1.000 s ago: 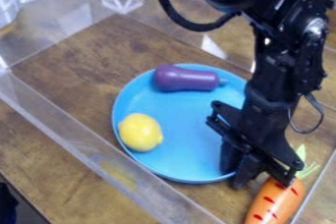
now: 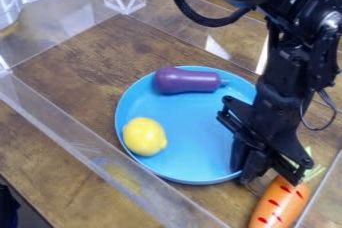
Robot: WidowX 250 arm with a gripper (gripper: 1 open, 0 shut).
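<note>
A blue plate [image 2: 187, 122] holds a purple eggplant [image 2: 186, 80] near its back and a yellow lemon [image 2: 144, 135] at its left. The black gripper [image 2: 254, 162] is low over the plate's right side, its fingertips dark and hard to make out, so whether it is open or shut is unclear. Just right of and in front of the plate lies an orange carrot [image 2: 278, 204] with a green top, partly behind the gripper.
Clear plastic walls [image 2: 100, 160] border the wooden work surface [image 2: 74, 67]. Bare wood lies left of and behind the plate. The arm covers much of the right side.
The gripper has shifted slightly up over the last second. The plate, eggplant, lemon and carrot look nearly unchanged.
</note>
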